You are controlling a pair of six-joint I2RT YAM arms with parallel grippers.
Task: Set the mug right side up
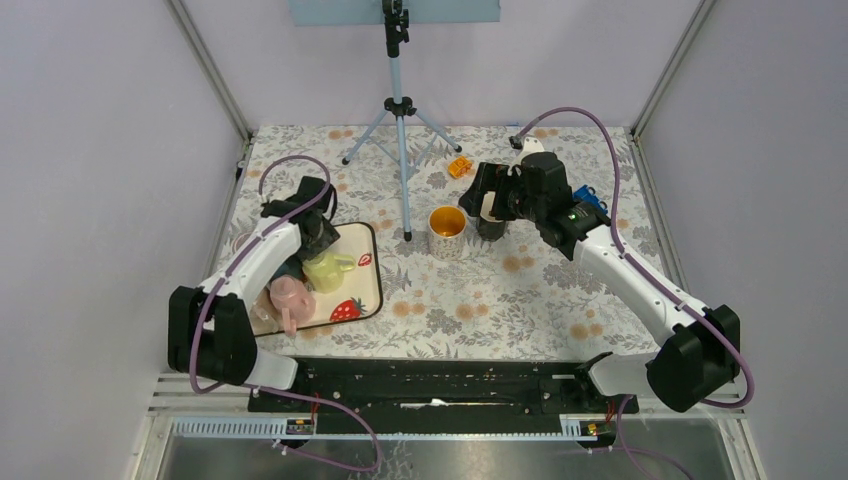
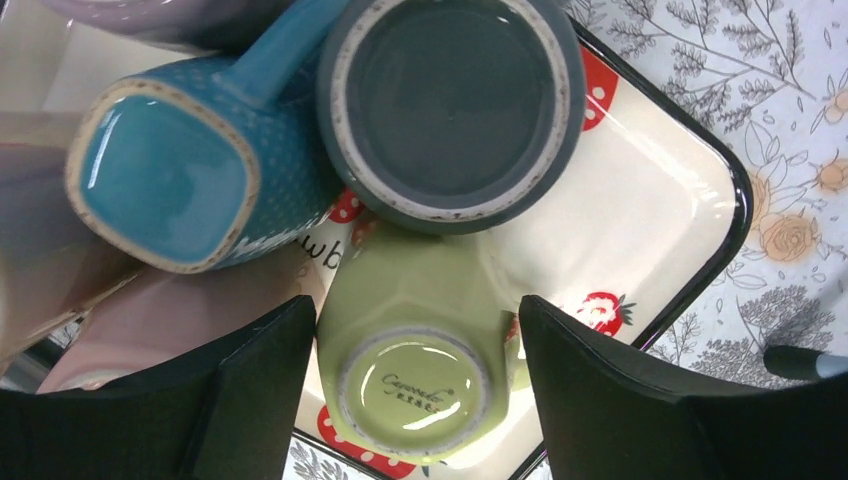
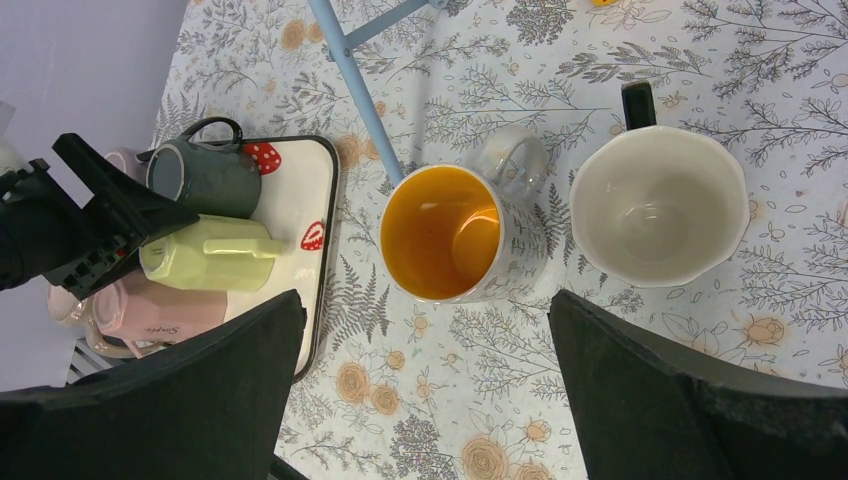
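On the tray (image 1: 357, 298) at the left, a yellow-green mug (image 2: 415, 385) lies with its base showing in the left wrist view. My left gripper has a finger on each side of it, part open; whether both touch it is unclear. Crowded round it are a dark green mug (image 2: 450, 110), a blue mug (image 2: 160, 170) and a pink mug (image 1: 290, 295). My right gripper stands open over the middle-right, above an orange-lined mug (image 3: 440, 230) and a white-lined mug with black handle (image 3: 655, 200).
A tripod (image 1: 399, 135) stands at the back middle. A small orange object (image 1: 460, 167) and a small blue object (image 1: 588, 198) lie at the back right. The front middle of the table is clear.
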